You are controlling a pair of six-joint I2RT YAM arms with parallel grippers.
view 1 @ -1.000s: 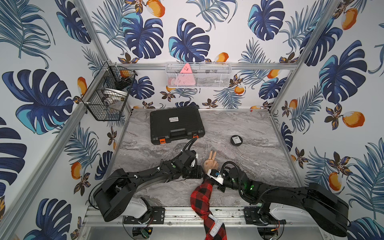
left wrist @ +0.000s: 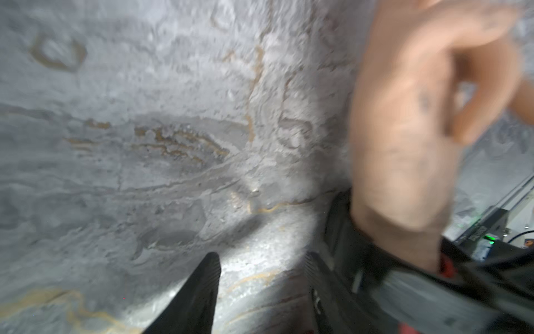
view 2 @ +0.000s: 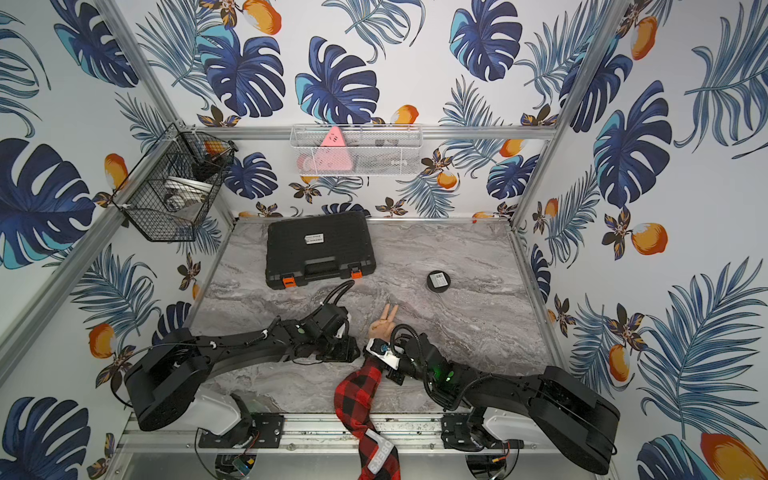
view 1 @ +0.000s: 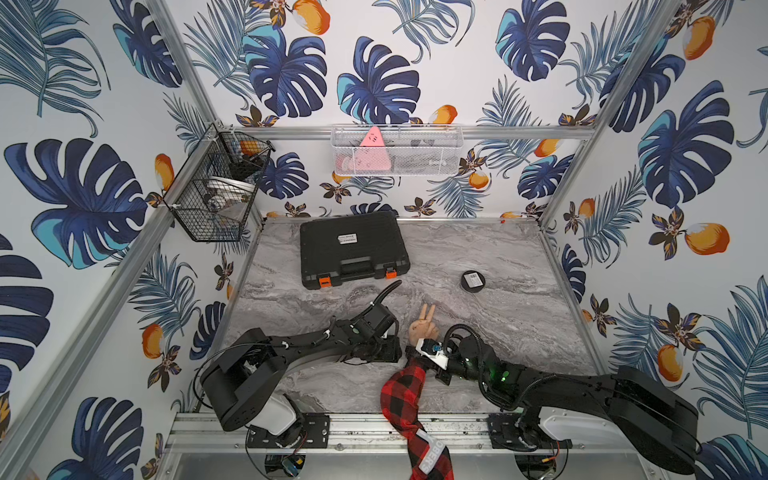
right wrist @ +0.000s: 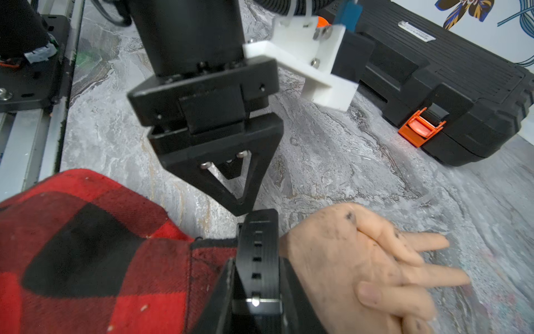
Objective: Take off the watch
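A black watch strap (right wrist: pixel 256 245) runs round the wrist of a model hand (right wrist: pixel 333 250) with a red-black plaid sleeve (right wrist: pixel 105 245). At the strap's metal buckle, my right gripper is shut on the watch strap. My left gripper stands part open on the left side of the wrist, with only table showing between its fingers. In the right wrist view, the left fingertip (right wrist: pixel 242 206) appears right by the strap's upper end; whether they touch, I cannot tell. The watch (left wrist: pixel 428 295) is blurred in the left wrist view, and its face is not clearly visible.
A black case (view 1: pixel 354 248) with orange latches lies at the back left. Behind the hand to the right is a round black object (view 1: pixel 473 281). The table (view 1: pixel 512 320) is clear on the right. A wire basket (view 1: pixel 220 188) hangs at the left.
My left gripper has shifted slightly toward the front of the table, and its arm has lowered a little. The right gripper stays at the wrist; the hand looks barely moved.
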